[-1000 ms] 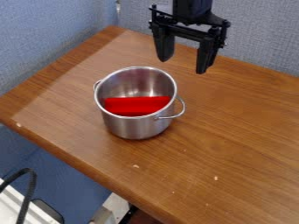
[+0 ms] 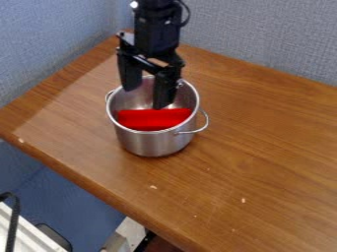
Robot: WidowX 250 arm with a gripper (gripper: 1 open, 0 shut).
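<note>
A steel pot [image 2: 156,141] with side handles stands on the wooden table, left of the middle. A red object [image 2: 153,119] lies inside it, toward the front. My black gripper [image 2: 148,87] hangs over the pot from above, open, its fingers reaching down into or just above the back of the opening; whether they touch anything is hard to tell.
The table [image 2: 257,167] is clear to the right and behind the pot. Blue-grey walls border it at back and left. A white item and a cable sit low at the lower left, off the table.
My gripper has moved left and down from the back right to over the pot. The pot and red object look unmoved.
</note>
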